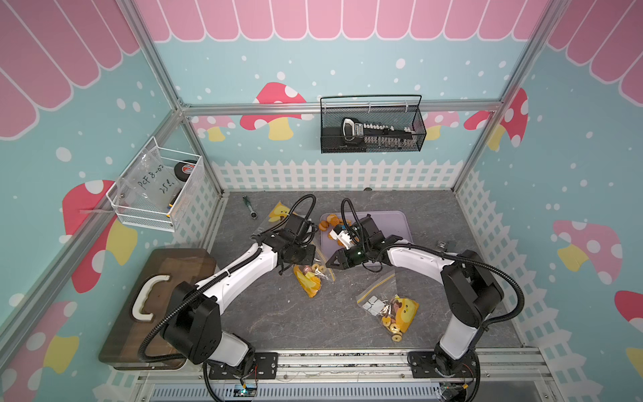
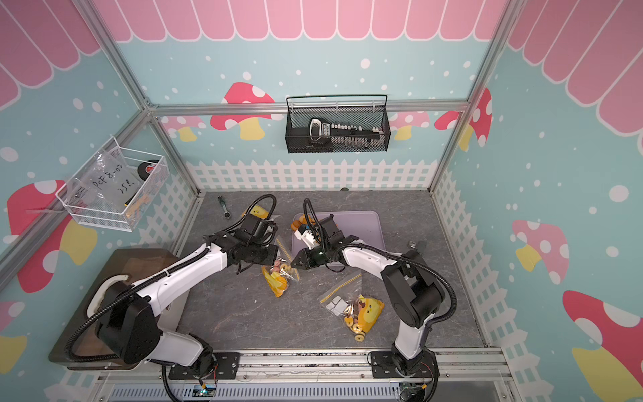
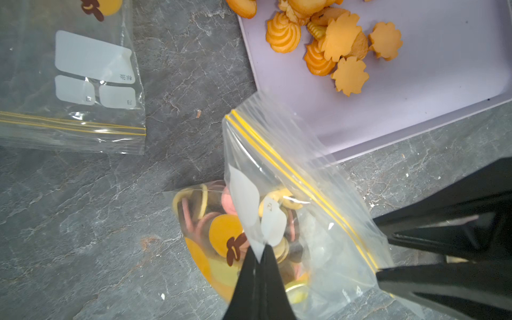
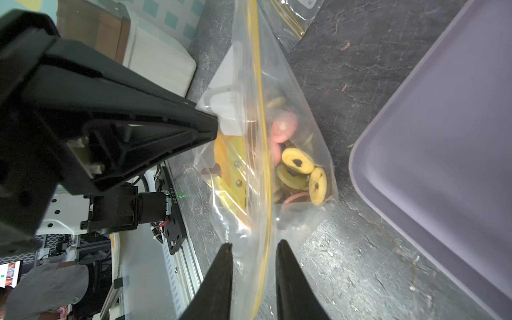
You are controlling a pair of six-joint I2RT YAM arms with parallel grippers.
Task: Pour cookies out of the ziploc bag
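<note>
A clear ziploc bag (image 3: 330, 256) with a yellow zip strip and ring-shaped cookies (image 4: 298, 160) inside stands partly lifted at the front left of the lavender tray (image 3: 426, 69). My left gripper is shut on the bag's film at the white label, drawing it to a point. My right gripper stands part open around the far corner of the zip edge, one finger on each side. That edge runs between its fingers without being visibly pinched. The mouth looks nearly closed in the right wrist view.
Loose cookies (image 3: 341, 37) lie at the tray's left side; its right part is bare. A second bag with cookies (image 1: 391, 311) lies at the front right. Another flat bag (image 3: 96, 69) lies at the back left. A brown case (image 1: 160, 294) stands left.
</note>
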